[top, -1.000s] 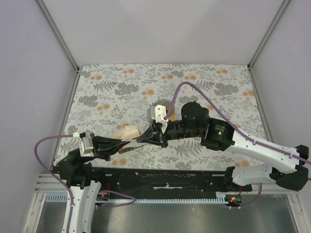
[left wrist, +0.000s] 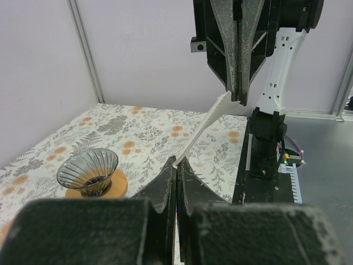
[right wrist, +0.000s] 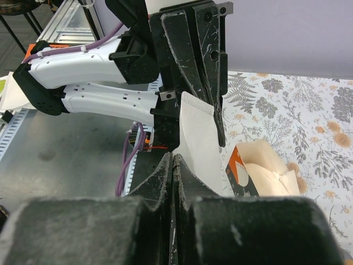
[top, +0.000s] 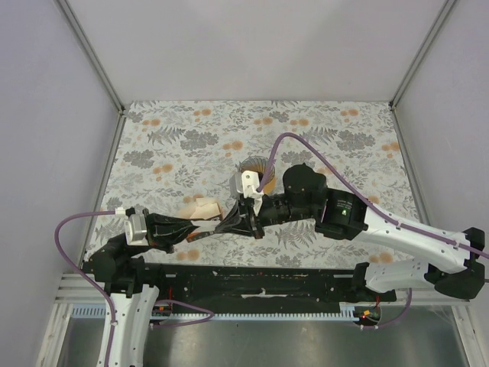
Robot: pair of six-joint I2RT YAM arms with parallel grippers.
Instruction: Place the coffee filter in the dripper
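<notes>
A white paper filter (left wrist: pixel 201 130) spans between my two grippers. My left gripper has shut on its lower edge; in the right wrist view the filter (right wrist: pixel 198 143) also stands by the tips of the left gripper. My right gripper is at the filter's other end, its fingertips close together on or beside the paper. The clear dripper (left wrist: pixel 88 171) sits on an orange-tan base (left wrist: pixel 118 185) behind the grippers, mostly hidden in the top view.
An opened box of filters (right wrist: pixel 265 168) lies on the patterned mat (top: pixel 176 138) beside the grippers. The back of the mat is clear. Walls bound it at the back and sides.
My right gripper has shifted very slightly toward the front and left in the top view. The left arm looks unchanged.
</notes>
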